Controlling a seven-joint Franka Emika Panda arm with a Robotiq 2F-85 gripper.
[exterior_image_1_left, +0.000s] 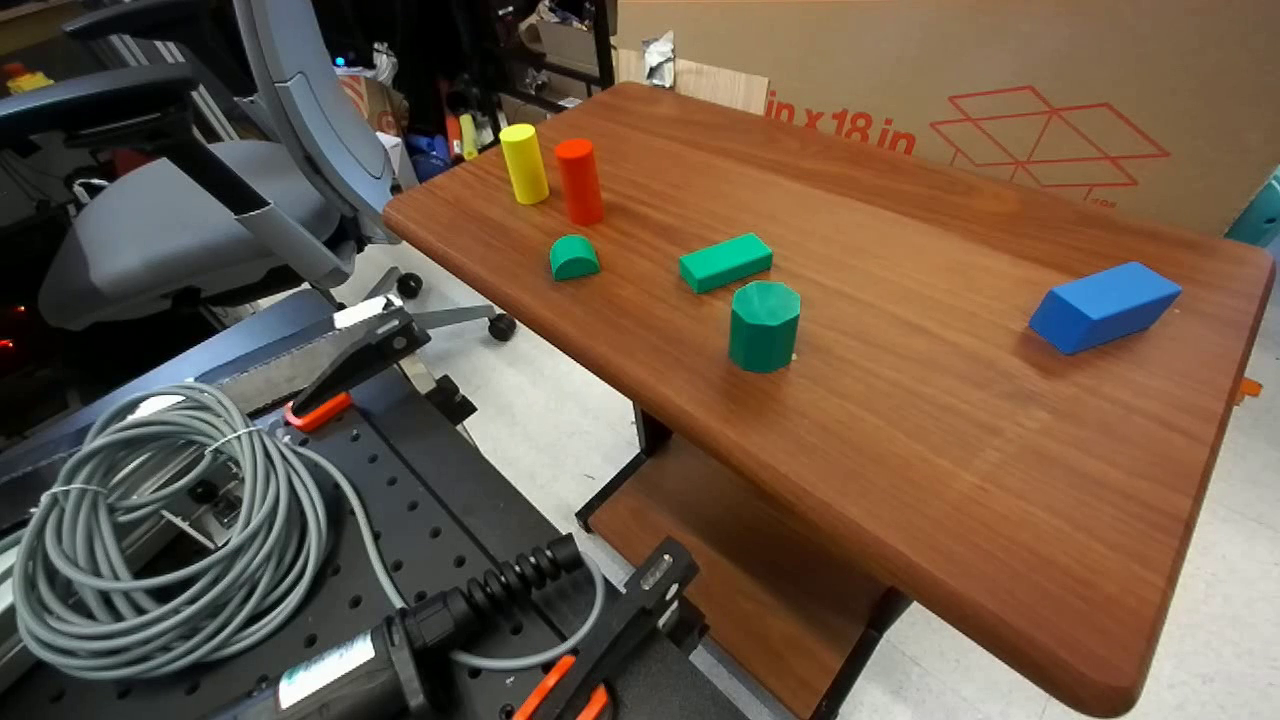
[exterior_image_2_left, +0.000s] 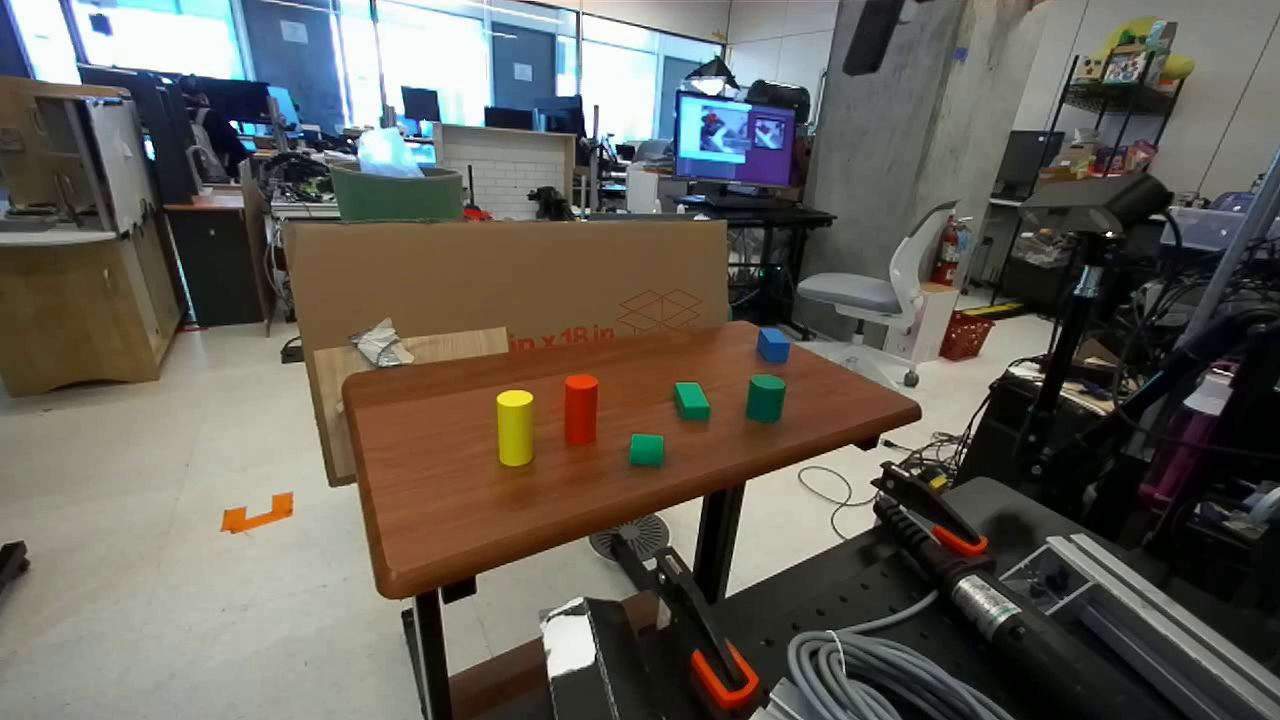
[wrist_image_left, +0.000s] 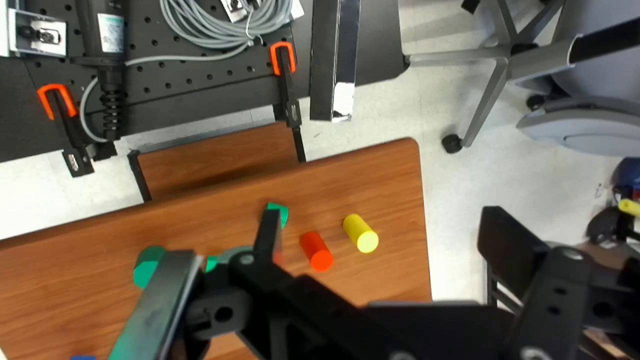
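My gripper stands open in the wrist view, its two black fingers far apart and nothing held between them. It hangs well above the wooden table (exterior_image_1_left: 948, 420) and shows only in part, at the top edge of exterior view 2. Upright on the table are a yellow cylinder (exterior_image_1_left: 524, 163), a red cylinder (exterior_image_1_left: 578, 182) beside it and a green octagonal block (exterior_image_1_left: 764, 328). A green half-round block (exterior_image_1_left: 573, 257) sits near the front edge. Behind the octagonal block lies a flat green block (exterior_image_1_left: 726, 263), partly hidden by the gripper in the wrist view. The blue block (exterior_image_1_left: 1104, 307) rests alone toward the far end.
A large cardboard sheet (exterior_image_2_left: 480, 276) stands along the table's back side. Across a gap at the front is a black perforated bench (exterior_image_1_left: 396, 492) with coiled grey cable (exterior_image_1_left: 168, 540) and clamps. The tabletop between the green blocks and the blue one is clear.
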